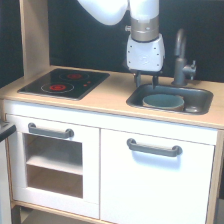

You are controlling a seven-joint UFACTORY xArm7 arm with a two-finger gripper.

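Over the counter's back edge, just left of the faucet, my gripper [146, 80] points down in the camera view. Its two dark fingers stand apart, and nothing shows between them. A dull green-grey pot or bowl [163, 102] sits in the dark sink [200, 102], below and to the right of the fingers. Its contents, if any, are too small to make out. Gripper and bowl appear apart.
A dark faucet [180, 56] rises behind the sink, close to my gripper's right. On the left lies a black stove top [62, 84] with red burner marks. The wooden counter [112, 97] between stove and sink is bare. Below are white cabinet doors [150, 180] with dark handles.
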